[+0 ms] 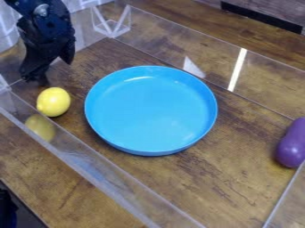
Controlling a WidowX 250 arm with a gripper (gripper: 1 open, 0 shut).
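The black gripper (45, 62) hangs at the upper left of the camera view, low over the wooden surface, with its fingers apart. Just below it rests a yellow lemon (53, 101), not touched by the fingers. A blue plate (150, 109) lies in the middle, to the right of the lemon. Whether anything is under the gripper is hard to tell.
A purple eggplant (291, 142) lies at the far right edge. Clear plastic walls (102, 178) border the work area along the left, back and right. Bare wood shows below and to the right of the plate.
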